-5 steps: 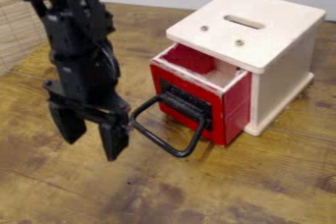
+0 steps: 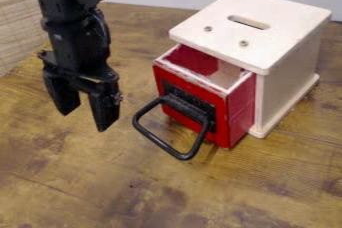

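My black gripper [image 2: 83, 100] is at the left, hanging above the wooden table with its fingers open and nothing between them. To its right stands a cream wooden cabinet [image 2: 285, 82] with a slot and two small metal studs on top. Its red-fronted drawer [image 2: 238, 111] is pulled partly out, and the drawer's top edge and some of its pale inside show. A large black loop handle [image 2: 182, 154] juts from the drawer front toward the lower middle, apart from my gripper.
The wooden table [image 2: 147, 197] is bare in the foreground and to the right of the cabinet. A woven mat [image 2: 19, 27] edges the upper left.
My gripper has moved up and to the left, away from the drawer's handle. The cabinet, drawer and handle look unchanged.
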